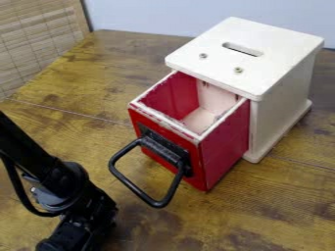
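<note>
A white wooden box [283,83] with a slot and two screws on top stands at the upper right. Its red drawer [222,153] is pulled out toward the lower left, empty as far as its interior shows. A black loop handle [123,178] on the drawer's front reaches out over the table. My black gripper [78,235] is low at the bottom left, apart from the handle and to its left; its fingers are too dark and cut off to tell their state.
The wooden table [78,98] is bare around the box. A woven mat [33,39] stands at the upper left, and a white wall runs along the back.
</note>
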